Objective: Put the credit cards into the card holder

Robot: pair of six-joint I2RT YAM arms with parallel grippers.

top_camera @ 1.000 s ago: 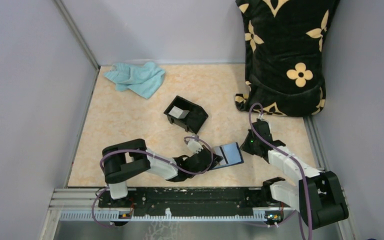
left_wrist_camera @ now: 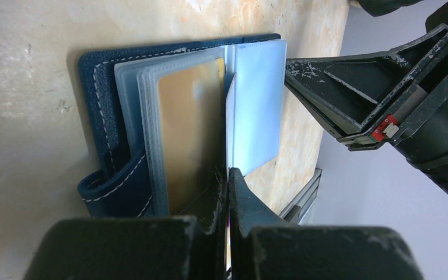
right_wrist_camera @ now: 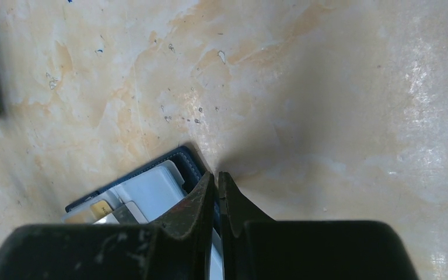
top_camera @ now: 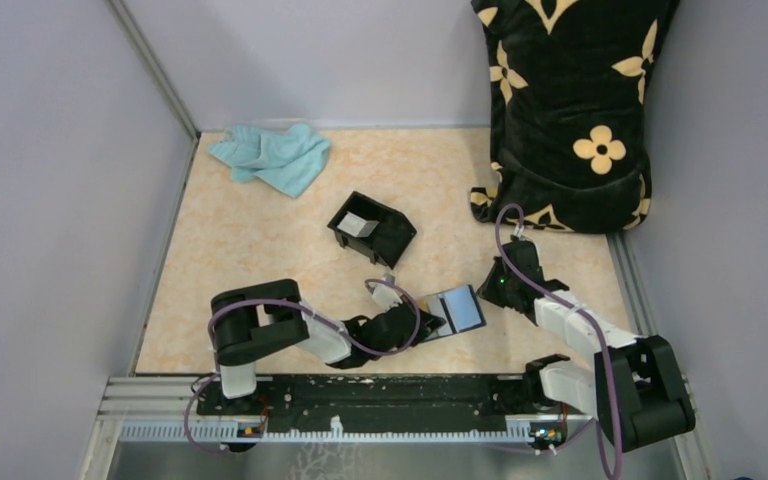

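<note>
The dark blue card holder [top_camera: 477, 321] lies open on the table between my two grippers, its pale blue sleeves showing. A tan card [left_wrist_camera: 189, 128] shows through one clear sleeve in the left wrist view. My left gripper is over the holder, shut on the thin pale edge of a sheet standing nearly edge-on; whether that is a card or a sleeve I cannot tell. My right gripper is at the holder's right edge. A narrow gap shows between its fingers, with the holder visible in it; a grip on the edge cannot be made out.
Behind the holder stands a black box [top_camera: 392, 238] with a whitish card-like piece [top_camera: 358, 225] inside. A light blue cloth [top_camera: 278, 158] lies at the back left. The black patterned cushion [top_camera: 570, 120] fills the back right. The left and front-left table is bare.
My left gripper has shifted slightly left, uncovering a yellowish bit of the holder's left part. The holder and my right gripper have edged left a little too.
</note>
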